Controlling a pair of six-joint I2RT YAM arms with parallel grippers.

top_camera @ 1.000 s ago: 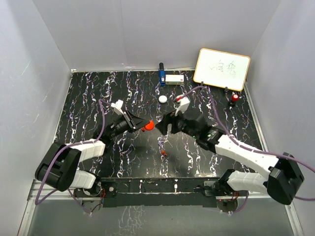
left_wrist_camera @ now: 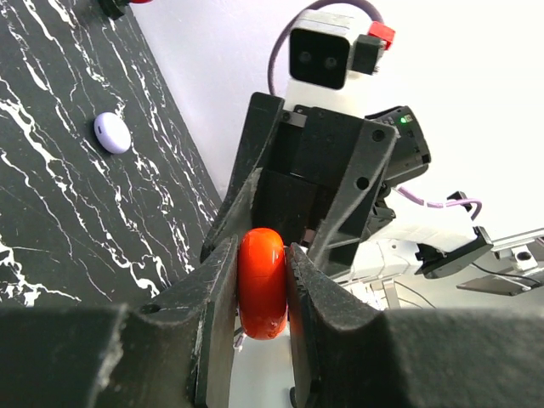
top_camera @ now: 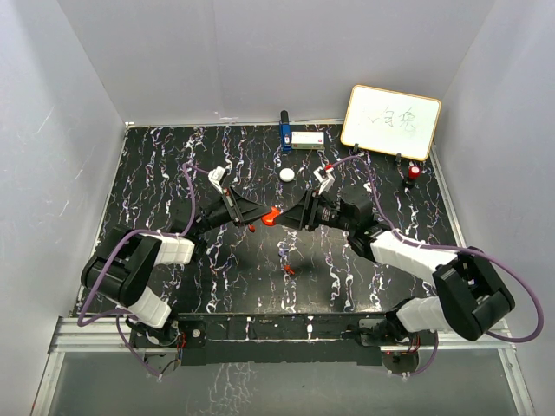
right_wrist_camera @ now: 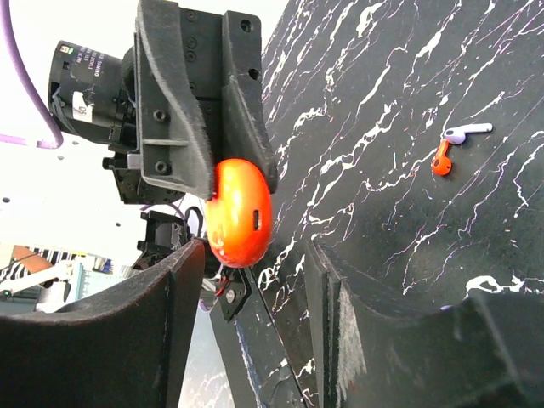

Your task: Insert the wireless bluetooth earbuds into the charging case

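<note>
The glossy red-orange charging case (top_camera: 270,217) is held above the middle of the table. My left gripper is shut on it, a finger on each side. A small dark slot shows on the case's face in the right wrist view; whether its lid is up I cannot tell. My right gripper stands open close by, the case (right_wrist_camera: 239,214) appearing beyond its fingertips and nothing clearly gripped. On the table lie an orange earbud (right_wrist_camera: 441,160) and, touching it, a pale lavender earbud (right_wrist_camera: 463,133). Another small red piece (top_camera: 251,227) lies below the left gripper.
A white rounded case (top_camera: 286,174) sits behind the grippers. At the back are a blue object (top_camera: 285,132), a small box (top_camera: 308,139) and a whiteboard (top_camera: 391,120), with a red-topped item (top_camera: 411,176) at the right. The table's front area is mostly clear.
My right gripper has come in to the left, right up to the case. The left gripper has shifted slightly right and up in the top view, still carrying the case.
</note>
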